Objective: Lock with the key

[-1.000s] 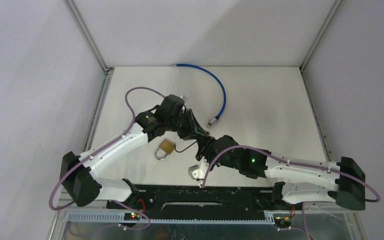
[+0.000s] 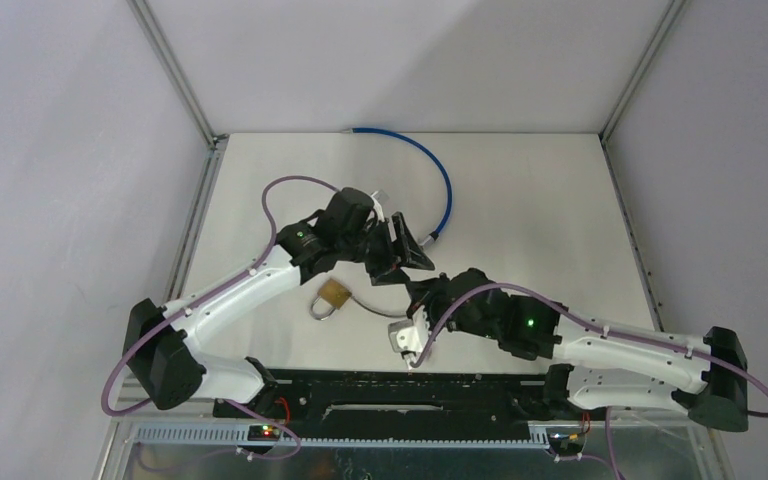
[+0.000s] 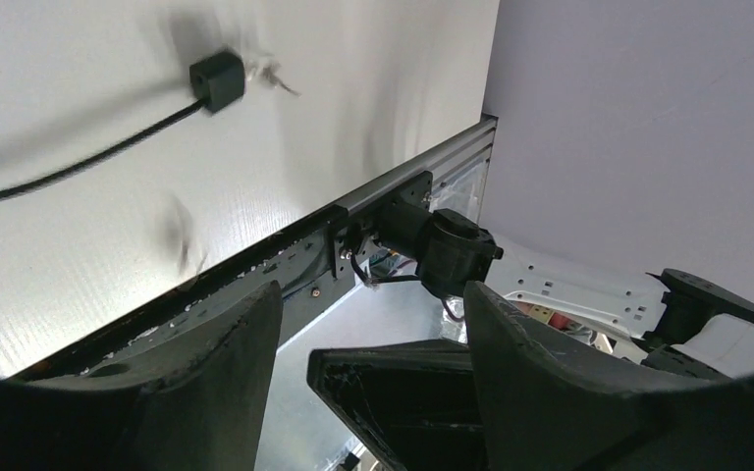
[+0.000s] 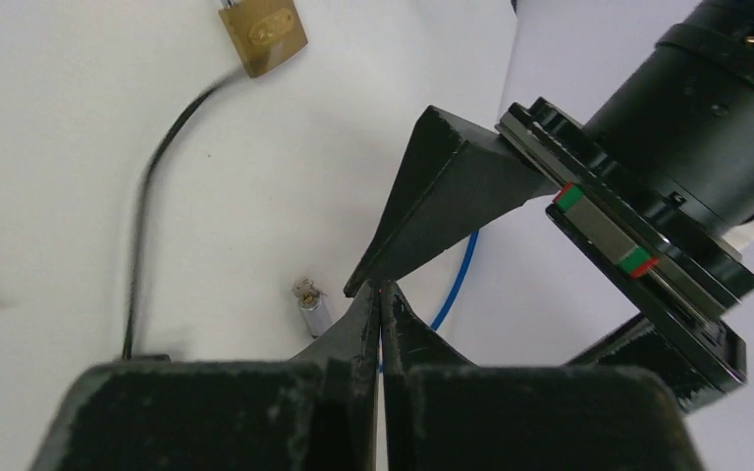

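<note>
A brass padlock (image 2: 335,292) (image 4: 262,37) lies on the table with its shackle out. A dark cable beside it runs to a small black block (image 3: 218,80), with a blurred small metal piece (image 3: 273,77) next to it, possibly the key; I cannot tell. My left gripper (image 2: 409,243) stands open over the middle of the table, with nothing between its fingers. My right gripper is shut, with nothing visible between its fingers; in the top view it is close below the left one, its tips largely hidden.
A blue cable (image 2: 444,180) with a metal end (image 4: 312,309) curves across the back of the table (image 2: 550,200). The right of the table is clear. The dark front rail (image 2: 380,388) edges the table.
My right gripper closed close to the left one but missed the small black block on the end of the dark cable. My left gripper's fingers have spread open and moved slightly. My right arm has shifted to the right, and the dark cable near the padlock now reaches farther right and down.
</note>
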